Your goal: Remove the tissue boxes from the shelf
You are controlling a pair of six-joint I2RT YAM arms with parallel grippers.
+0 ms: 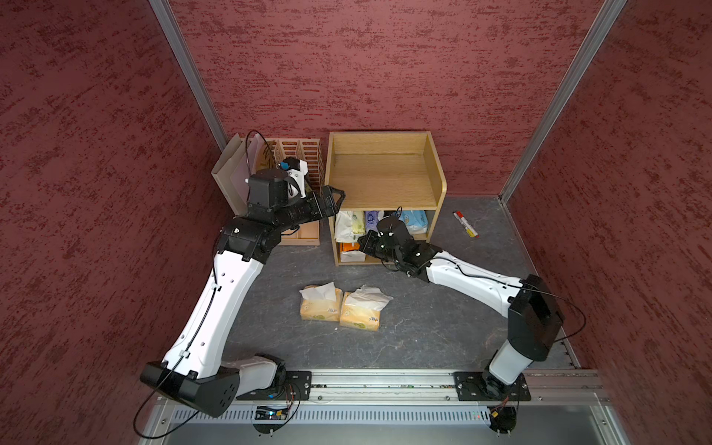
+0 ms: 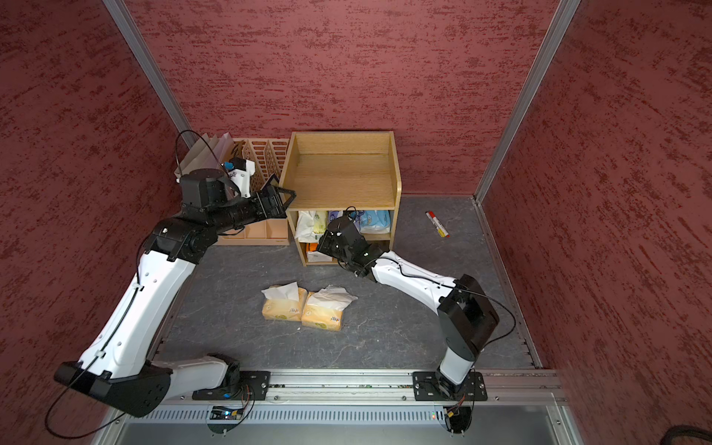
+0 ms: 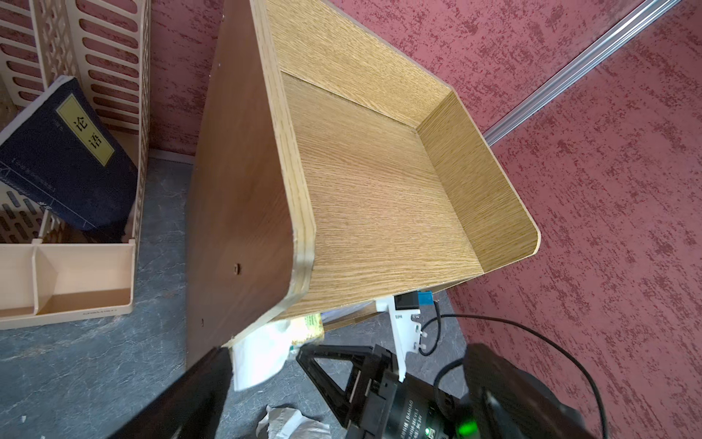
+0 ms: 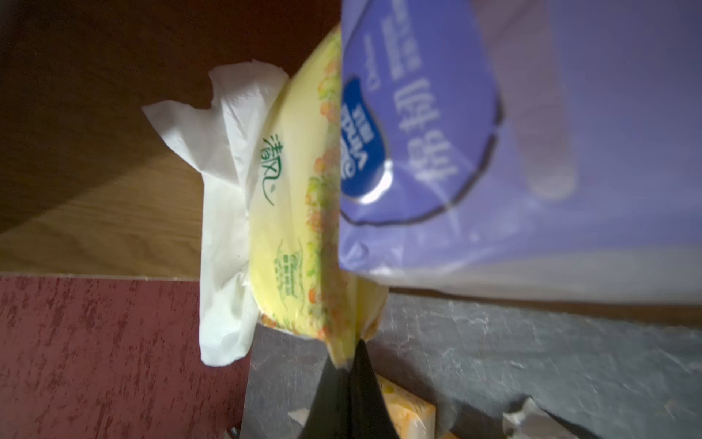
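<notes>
The wooden shelf (image 1: pixel 385 178) holds tissue packs in its lower opening: a yellow pack (image 4: pixel 292 219) with white tissue sticking out, a purple pack (image 4: pixel 512 146) and a blue pack (image 1: pixel 414 221). My right gripper is at the shelf front, shut, its fingertips on the yellow pack's thin wrapper end. My left gripper (image 1: pixel 333 200) hangs raised beside the shelf's upper left corner; its fingers are blurred at the edges of the left wrist view, apart with nothing visible between. Two tissue packs (image 1: pixel 320 307) (image 2: pixel 322 315) lie on the floor in front.
A slotted organiser (image 3: pixel 80 270) with books stands left of the shelf. A marker-like tube (image 1: pixel 465 224) lies to the right. The grey floor (image 1: pixel 445 326) is mostly clear in front on the right.
</notes>
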